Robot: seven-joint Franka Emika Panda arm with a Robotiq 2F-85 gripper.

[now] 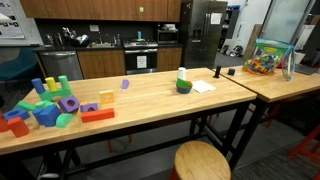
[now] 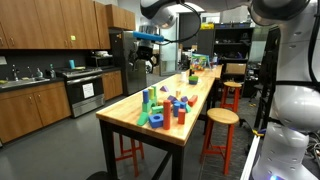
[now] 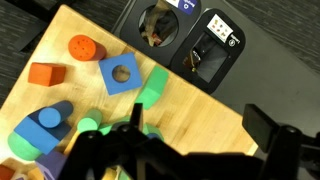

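My gripper is open over the table, its dark fingers set wide apart with nothing visible between them. In exterior view 2 the gripper (image 2: 147,64) hangs from the white arm, well above the blocks. Below it in the wrist view lie a blue square block with a round hole (image 3: 109,82), a green block (image 3: 152,87), a red-orange cylinder (image 3: 84,47) and an orange cube (image 3: 46,74). Exterior view 1 has a blue block (image 1: 46,116), a purple ring (image 1: 69,104), a long red block (image 1: 98,115) and a small orange block (image 1: 107,97); the gripper is outside that view.
Farther along the wooden table (image 1: 150,101) stand a green bowl (image 1: 184,87) and a white sheet (image 1: 202,87). A clear container of colourful items (image 1: 266,57) sits on the right-hand table. The middle of the long table is mostly bare. A round stool (image 1: 201,161) stands in front.
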